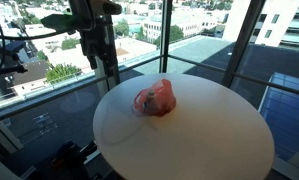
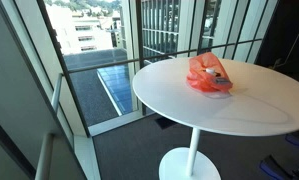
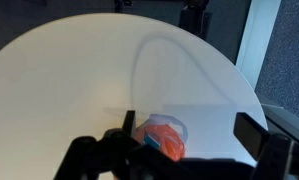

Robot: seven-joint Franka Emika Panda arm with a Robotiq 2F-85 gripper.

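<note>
A crumpled, see-through orange-red bag point(image 1: 159, 96) sits on the round white table point(image 1: 204, 135); in exterior view 2 the same bag point(image 2: 197, 78) shows something grey and white in or against its side, which I cannot make out. In the wrist view the bag point(image 3: 170, 139) is low in the middle, partly hidden by the gripper's dark body, with a small blue patch on it. My gripper is open, its two black fingers wide apart and nothing held between them. In exterior view 1 the black arm point(image 1: 92, 30) hangs at the upper left, clear of the bag.
Most of the tabletop point(image 2: 169, 95) around the bag is bare. A faint curved line, cable or shadow, crosses it in the wrist view. Tall windows with dark frames point(image 1: 165, 30) stand behind the table. A single white pedestal point(image 2: 193, 150) carries it.
</note>
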